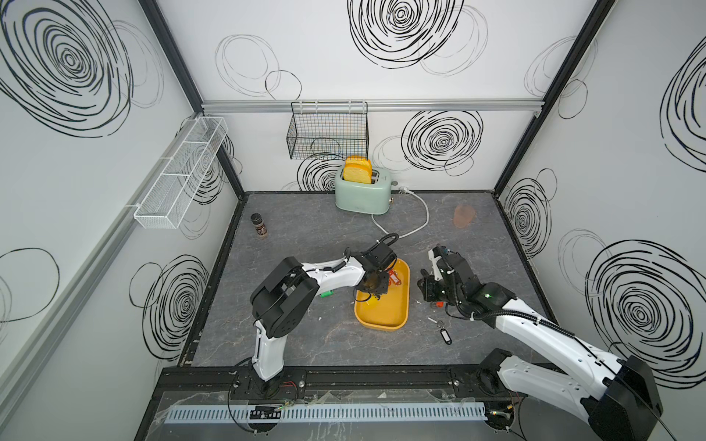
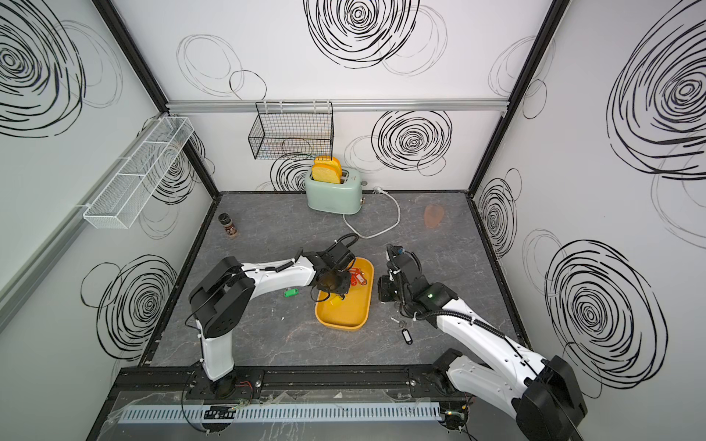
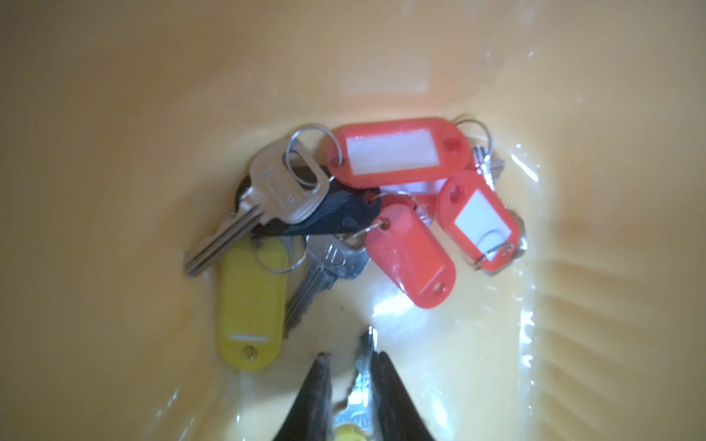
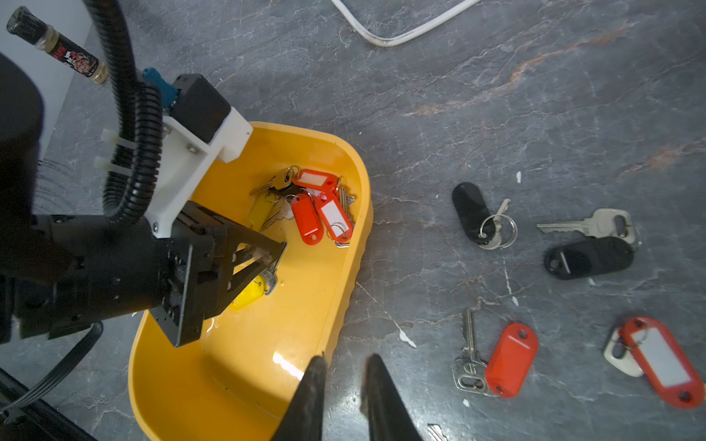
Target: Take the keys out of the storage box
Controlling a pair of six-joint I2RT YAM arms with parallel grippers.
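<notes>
The yellow box (image 1: 384, 312) holds several keys with red, yellow and black tags, clustered at its far end; a red tag (image 3: 400, 150) and a yellow tag (image 3: 251, 316) show clearly. My left gripper is down inside the box, part open, its tips beside a silver key (image 3: 360, 397) with a yellow tag; whether it grips that key is unclear. My right gripper hangs part open right of the box, above the table. Loose keys with tags lie there: black (image 4: 470, 209), another black (image 4: 588, 257), red (image 4: 512, 356).
A toaster (image 1: 360, 194) with a white cord stands at the back. A spice jar (image 1: 259, 226) is at the back left. A green tag (image 2: 291, 292) lies left of the box. The table's back right is mostly clear.
</notes>
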